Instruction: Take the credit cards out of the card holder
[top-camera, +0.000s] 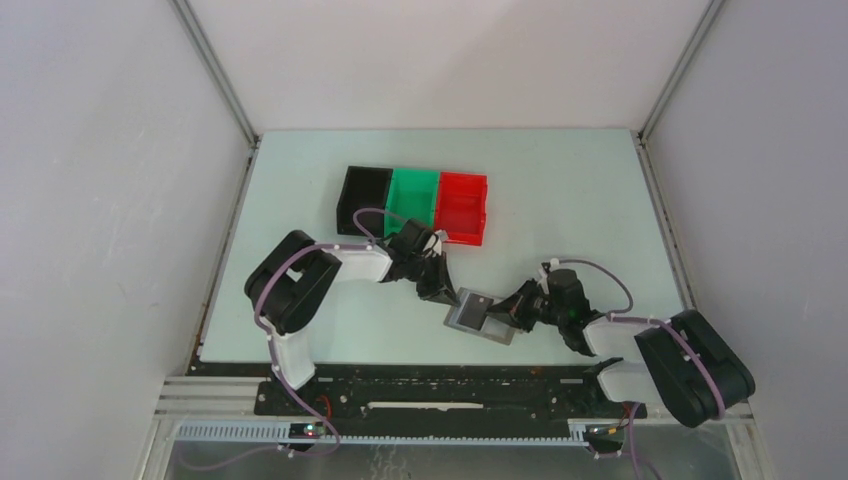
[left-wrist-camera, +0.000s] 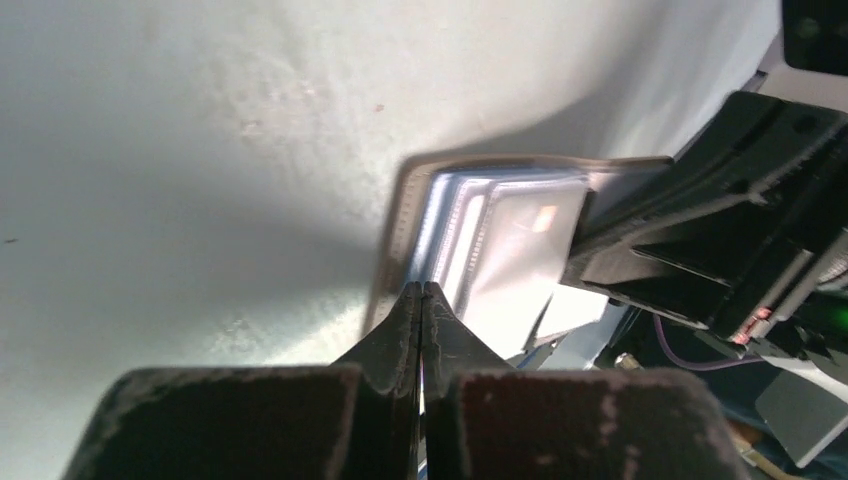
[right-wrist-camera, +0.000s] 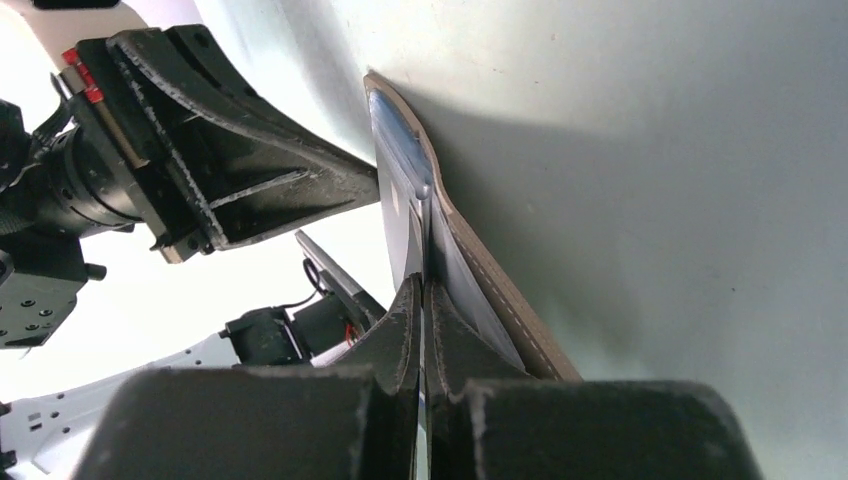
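Observation:
The card holder (top-camera: 466, 312) lies open on the table at the front middle, with white and pale cards (left-wrist-camera: 515, 250) in its pockets inside a tan rim (right-wrist-camera: 520, 320). My left gripper is shut, its tips at the card holder's edge beside the stacked cards. My right gripper is shut too, its tips against the cards at the holder's other side; nothing clearly shows between its fingers. The two grippers face each other across the holder.
Three joined bins, black (top-camera: 364, 190), green (top-camera: 412, 190) and red (top-camera: 460, 205), stand behind the arms. The table (top-camera: 560, 180) is clear at the back right.

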